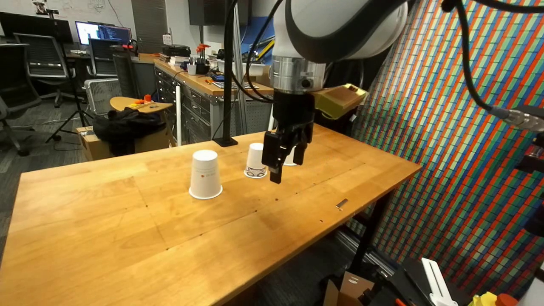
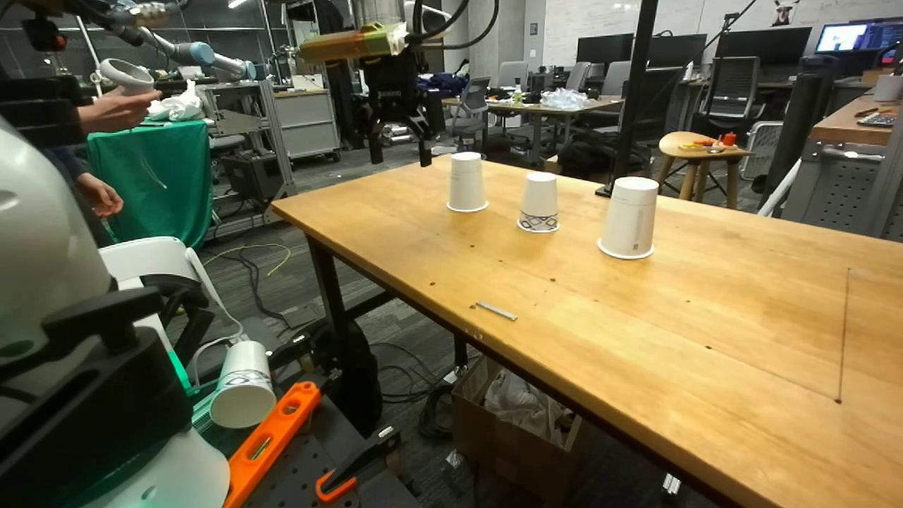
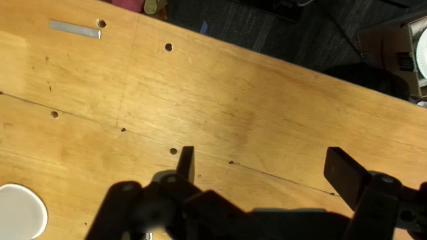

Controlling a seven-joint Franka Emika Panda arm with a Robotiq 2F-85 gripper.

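Three white paper cups stand upside down in a loose row on the wooden table: a tall one [image 1: 205, 176], a shorter one with a dark patterned band [image 1: 255, 159], and a plain one [image 2: 466, 182]. In exterior view 1 my black gripper [image 1: 287, 167] hides most of the plain cup. Exterior view 2 has the gripper [image 2: 401, 159] in the air to the left of that cup, clear of it. The wrist view shows the gripper open over bare wood, its fingers wide apart with nothing between. One pale cup [image 3: 20, 212] is cut off at the lower left; which one, I cannot tell.
A thin metal strip [image 2: 496, 310] lies near the table edge. A black post [image 1: 228, 76] rises at the opposite edge, behind the cups. Much of the tabletop [image 1: 102, 219] is free. Another patterned cup [image 2: 243, 385] lies tipped off the table.
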